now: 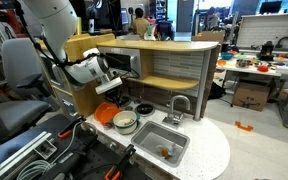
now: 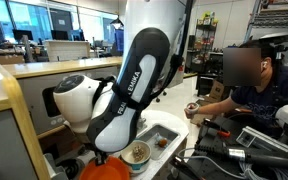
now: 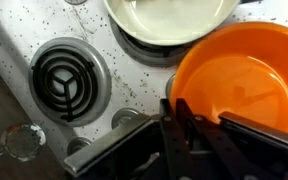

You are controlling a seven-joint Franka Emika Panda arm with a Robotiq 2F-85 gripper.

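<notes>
An orange bowl (image 3: 246,75) fills the right of the wrist view. My gripper is shut on its near rim, with the orange wall between the fingertips. In exterior view 1 the orange bowl (image 1: 106,112) is at the left end of the counter, below the arm. Exterior view 2 has the orange bowl (image 2: 104,169) at the bottom, partly hidden by the arm. Whether its base touches the stove top cannot be told.
A cream pot (image 3: 164,18) stands on a burner beside the bowl. A bare coil burner (image 3: 70,83) lies to the left. Farther right in exterior view 1 are a black coil burner, a faucet (image 1: 178,104) and a sink (image 1: 162,146).
</notes>
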